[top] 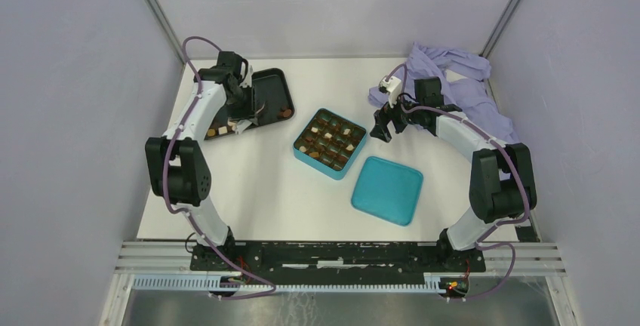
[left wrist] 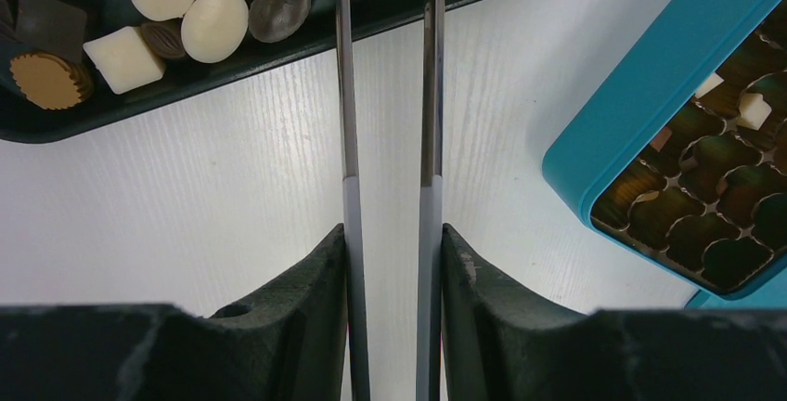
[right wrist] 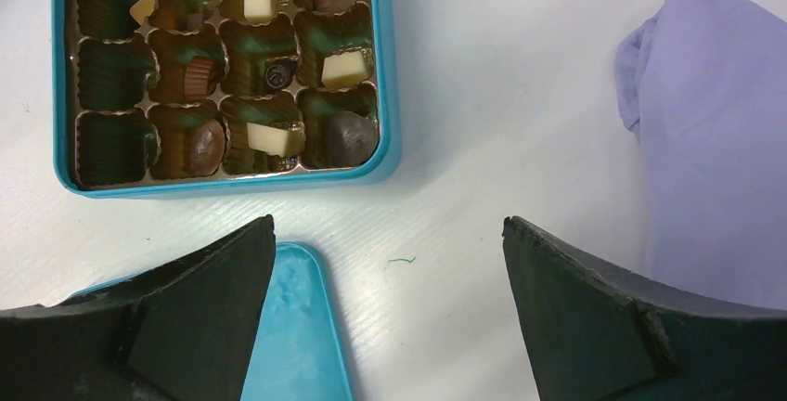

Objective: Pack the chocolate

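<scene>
A black tray (top: pixel 275 88) of assorted chocolates, including a white square (left wrist: pixel 123 60) and a dark round (left wrist: pixel 278 9), is at back left. My left gripper reaches over it, long fingers parted; their tips pass beyond the view's top edge, so whether anything is between them is hidden. The blue box (top: pixel 296 154) with a gold compartment insert, partly filled with chocolates, stands at centre. My right gripper is open and empty beside the box's right side.
An empty blue lid (top: pixel 386 190) lies front right of the box. A crumpled purple cloth (top: pixel 475 99) covers the back right. The front left of the table is clear.
</scene>
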